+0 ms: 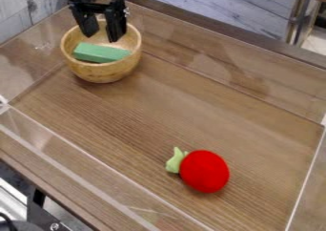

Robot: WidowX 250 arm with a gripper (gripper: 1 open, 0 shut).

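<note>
My black gripper (102, 30) hangs over a round wooden bowl (117, 71) at the upper left of the camera view, its fingers open and reaching down into the bowl's back part. A green rectangular block (99, 53) lies in the bowl, just below the fingers.
A red fruit-like object with a green top (204, 171) lies on the wooden table (178, 111) at the lower right. The middle and upper right of the table are clear. A wooden ledge sits at the top right corner.
</note>
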